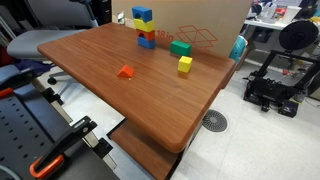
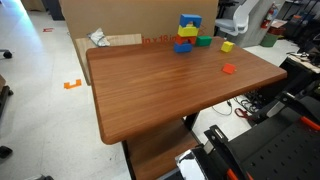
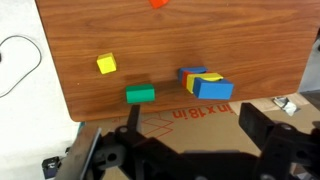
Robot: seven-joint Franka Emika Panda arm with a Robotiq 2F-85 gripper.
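A stack of blocks stands on the wooden table (image 1: 150, 95): a blue block (image 1: 142, 14) on top, a yellow layer (image 2: 188, 31) under it, then red, with blue at the bottom. To its right in exterior view 1 lie a green block (image 1: 180, 47) and a single yellow block (image 1: 185, 64). A red block (image 1: 125, 71) rests nearer the front edge. From above, the wrist view shows the stack (image 3: 212, 89) leaning outward in perspective. My gripper is open there, its dark fingers well apart and nothing visibly held between them.
A cardboard panel (image 1: 205, 25) with red writing stands behind the blocks. Dark arm parts (image 2: 245, 150) fill the lower right of exterior view 2. Much of the tabletop (image 2: 140, 85) is bare. Cables and equipment (image 1: 270, 90) lie on the floor beyond the table.
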